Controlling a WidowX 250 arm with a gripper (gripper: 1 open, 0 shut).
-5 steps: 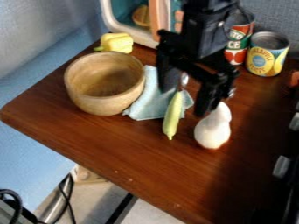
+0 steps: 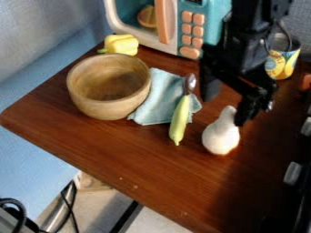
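My black gripper (image 2: 231, 91) hangs open over the right half of the table, above a white bulb-like vegetable (image 2: 221, 135) with nothing seen between its fingers. Left of it a pale yellow-green elongated item (image 2: 181, 118) lies beside a spoon (image 2: 190, 82) on a light teal cloth (image 2: 155, 102). A wooden bowl (image 2: 108, 87) stands at the left.
A toy microwave (image 2: 195, 32) is at the back, with a yellow pepper (image 2: 120, 45) to its left. A yellow can (image 2: 282, 62) stands at back right, partly behind the arm. The table's front (image 2: 115, 159) is clear.
The arm has shifted to the right, uncovering the spoon and covering more of the cans at back right. The objects on the table appear unmoved.
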